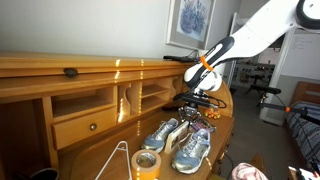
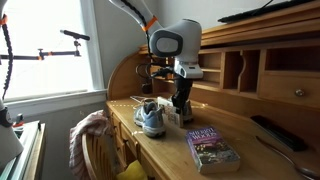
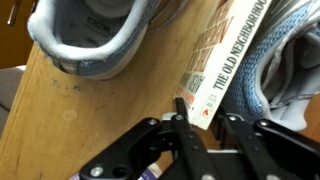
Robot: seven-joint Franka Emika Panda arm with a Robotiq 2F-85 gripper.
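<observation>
A book titled The Old Neighborhood (image 3: 222, 62) stands on edge between two grey-blue shoes, its spine facing up in the wrist view. My gripper is shut on the near end of this book, a fingertip on either side. One shoe (image 3: 92, 35) lies to the left of the book and the other shoe (image 3: 270, 70) is close along its right side. From the side, the gripper (image 1: 190, 113) reaches down to the book (image 1: 176, 134) from its far end. The book's lower edge is hidden by the shoes.
Another book with a colourful cover (image 2: 212, 148) lies flat on the desk behind the gripper. A tape roll (image 1: 146, 163) sits at the near end, by a thin white frame (image 1: 116, 160). Shelving (image 2: 250, 75) lines the back. A dark device (image 2: 277, 130) lies beside the shelving.
</observation>
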